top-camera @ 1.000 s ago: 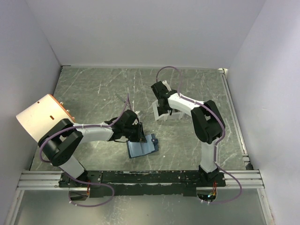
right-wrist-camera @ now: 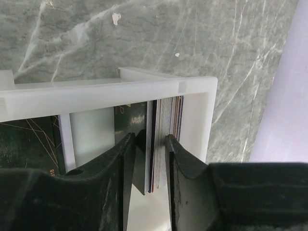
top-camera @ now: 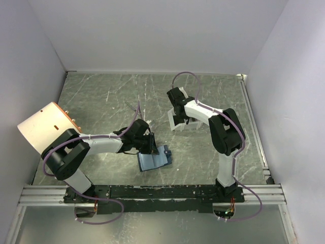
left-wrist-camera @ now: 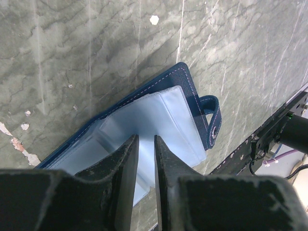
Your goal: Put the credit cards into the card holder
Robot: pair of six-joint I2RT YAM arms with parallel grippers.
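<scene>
The card holder [left-wrist-camera: 163, 115], dark blue with clear sleeves and a snap strap, lies open on the table under my left gripper. That gripper's fingers stand a little apart over the sleeves, with no card visible between them. In the right wrist view, a stack of credit cards [right-wrist-camera: 162, 120] stands on edge at one end of a white divided box [right-wrist-camera: 96, 98]. My right gripper reaches into the box, its fingers parted on either side of the stack. A dark card leans beside the stack, partly hidden by a finger.
Another dark card [right-wrist-camera: 29, 144] lies in the neighbouring compartment of the box. A tan panel [top-camera: 48, 127] stands at the table's left side. Walls enclose the back and both sides. The table [top-camera: 101, 91] is mostly clear behind the arms and to the right.
Over the last second my right gripper has shifted slightly to the right, and the white box has slid the same way. My left arm and the card holder look unmoved.
</scene>
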